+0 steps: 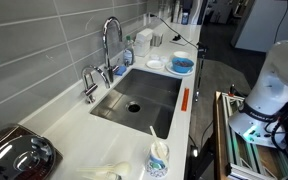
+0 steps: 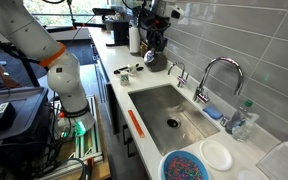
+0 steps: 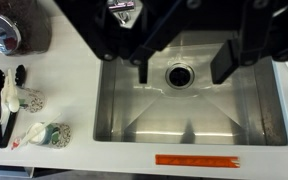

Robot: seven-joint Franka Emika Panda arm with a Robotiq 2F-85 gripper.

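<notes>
Over the steel sink (image 3: 149,100) my gripper hangs with its dark fingers apart and only the basin showing between them. In exterior view 2 the gripper (image 2: 156,50) is high above the counter, touching nothing. An orange-red strip (image 3: 197,161) lies flat on the counter along the sink's front edge. Left of the basin in the wrist view stand a patterned cup (image 3: 56,136) with utensils in it and a second patterned cup (image 3: 32,100). Black tongs (image 3: 6,105) lie beside them. In exterior view 1 the gripper is out of sight.
A tall faucet (image 2: 220,75) rises behind the sink. A blue bowl (image 2: 184,168), a white plate (image 2: 215,153) and soap bottles (image 2: 240,118) occupy one end; a dark jar with a shiny metal lid sits at the other. The sink basin is empty.
</notes>
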